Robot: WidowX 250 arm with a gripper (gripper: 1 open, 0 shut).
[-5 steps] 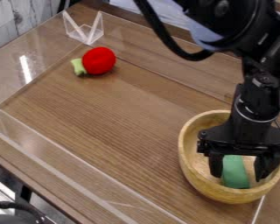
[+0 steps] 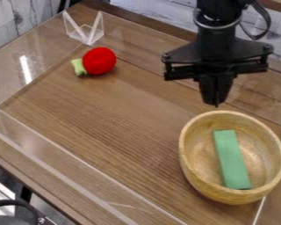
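Observation:
The black gripper (image 2: pixel 216 74) is raised over the table at the upper right, above and behind a wooden bowl (image 2: pixel 196 169). Inside the bowl lies a green rectangular block (image 2: pixel 231 158), fully in view. The gripper's fingers point down, with nothing seen held between them; it looks shut, though its fingertips are small and dark.
A red round object (image 2: pixel 99 60) sits at the upper left, beside a small pale green piece (image 2: pixel 78 66). A clear angular container (image 2: pixel 84 26) stands at the back left. The middle and left of the table (image 2: pixel 90 132) are bare.
The gripper has risen out of the bowl and moved back, uncovering the green block, which remains in the bowl.

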